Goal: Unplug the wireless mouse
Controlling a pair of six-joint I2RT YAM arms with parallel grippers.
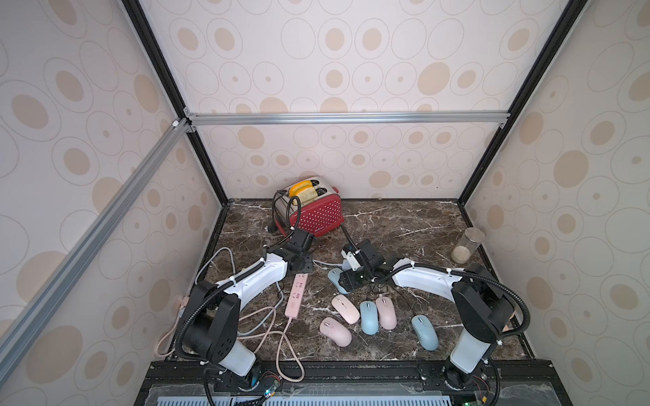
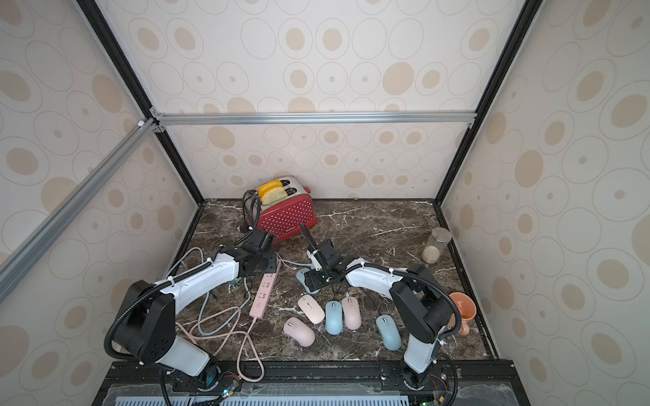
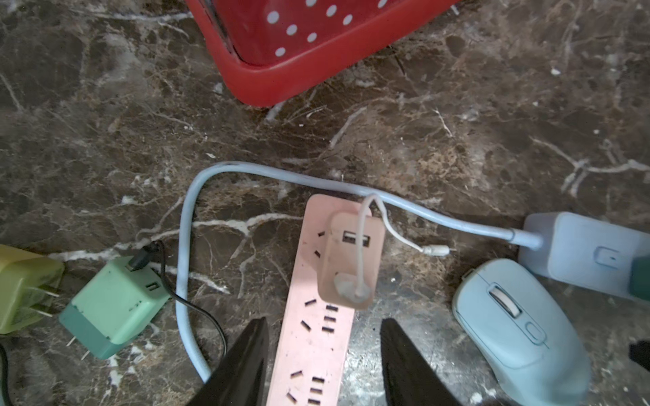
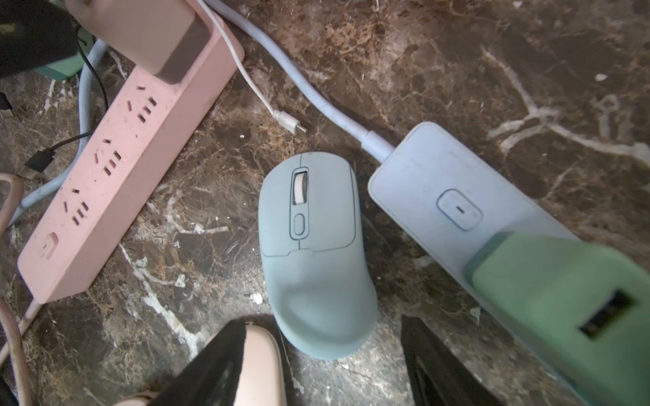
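Observation:
A light blue mouse [image 4: 318, 257] lies beside a blue power strip [image 4: 419, 176], under my right gripper [image 1: 352, 274], whose fingers stand apart and empty. My left gripper [image 1: 303, 264] is open over the far end of a pink power strip [image 3: 304, 365]. A pink charger [image 3: 342, 257] sits plugged there, with a white cable [image 3: 399, 230] lying over it, its small connector free on the right. In the left wrist view a green charger [image 3: 111, 304] lies left of the strip.
A red toaster [image 1: 315, 216] stands at the back. Several other mice [image 1: 369, 318] lie at the front. A jar [image 1: 466, 247] and an orange cup [image 2: 460, 304] are on the right. Loose cables cover the left front.

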